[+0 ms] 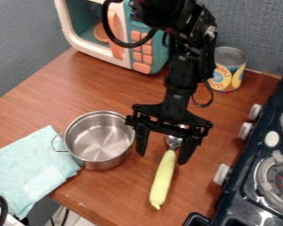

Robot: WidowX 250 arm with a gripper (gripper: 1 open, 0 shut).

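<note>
My black gripper (164, 150) hangs low over the wooden counter at the centre, its two fingers apart. Between and below them lie a metal spoon (173, 140) and a pale yellow corn cob (162, 181), which points toward the counter's front edge. The left finger is beside a steel pot (99, 145) with wire handles. I cannot tell whether the fingertips touch the counter.
A toy stove (263, 163) fills the right side. A can (226, 71) stands at the back right, a toy microwave (114, 31) at the back left. A light blue cloth (32, 168) lies front left. The left middle counter is clear.
</note>
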